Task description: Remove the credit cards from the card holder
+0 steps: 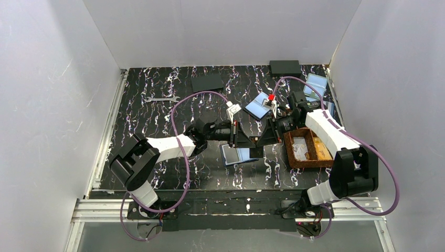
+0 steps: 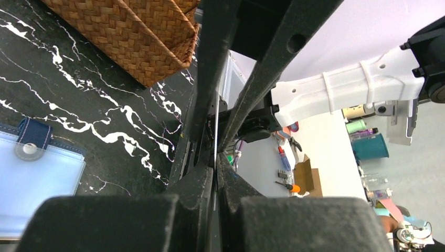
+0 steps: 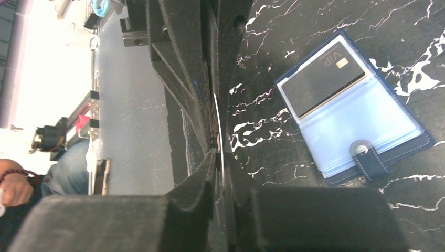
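A thin dark card [image 1: 256,153] hangs upright above the table between my left gripper [image 1: 239,139] and my right gripper [image 1: 268,137], which meet tip to tip. In the left wrist view it is edge-on, with the left gripper shut on it. The right wrist view also shows it edge-on between the right gripper's fingers; whether these grip it is hard to tell. The open blue card holder [image 3: 357,113] lies below on the table, a black VIP card [image 3: 322,79] in its pocket.
A wicker box [image 1: 294,163] stands at the right. Other blue holders [image 1: 257,105], dark slabs [image 1: 207,83] and a wrench [image 1: 161,99] lie toward the back. The table's left part is mostly clear.
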